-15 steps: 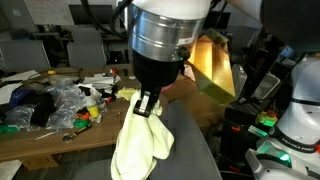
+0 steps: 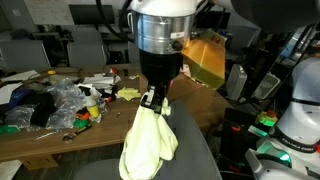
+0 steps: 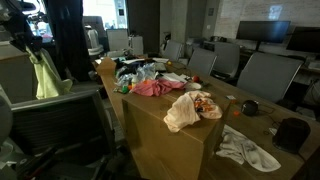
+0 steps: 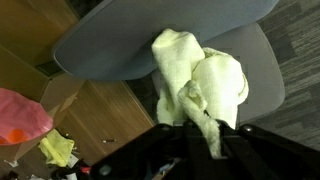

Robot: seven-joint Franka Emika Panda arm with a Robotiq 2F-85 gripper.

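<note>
A pale cream cloth [image 2: 148, 144] hangs from my gripper [image 2: 152, 102], bunched between the shut fingers. Below the grip its folds hang free in front of a dark grey chair back [image 2: 195, 150]. In the second exterior view the cloth [image 3: 50, 76] dangles at the far left, well apart from the table. From the wrist, the cloth [image 4: 205, 85] spreads beyond my gripper over the grey chair [image 4: 140, 40]; a narrow twisted strand of it runs down between the fingertips.
A long wooden table [image 2: 100, 138] carries clutter: plastic bags [image 2: 68, 105], a spray bottle [image 2: 92, 105] and dark cloth. More cloths, pink [image 3: 160, 87] and cream-orange [image 3: 193, 110], lie on a cardboard box [image 3: 165, 138]. The chair stands close beneath the held cloth.
My gripper has moved slightly right, with the cloth swinging along beneath it. The hold on the cloth looks the same throughout.
</note>
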